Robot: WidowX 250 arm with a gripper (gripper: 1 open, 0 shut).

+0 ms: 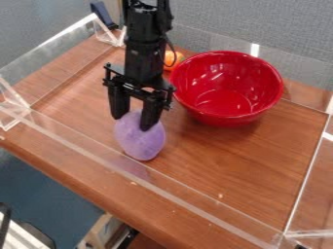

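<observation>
My black gripper (134, 109) hangs above a purple, rounded object (140, 141) on the wooden table, its fingers pointing down at the object's upper part. Whether the fingertips touch it or close on it is hard to tell. A red bowl (228, 83) stands to the right of the gripper, apart from the purple object.
An orange object (173, 56) is partly hidden behind the arm. Clear low walls border the wooden surface (240, 180). The front right and left of the table are bare.
</observation>
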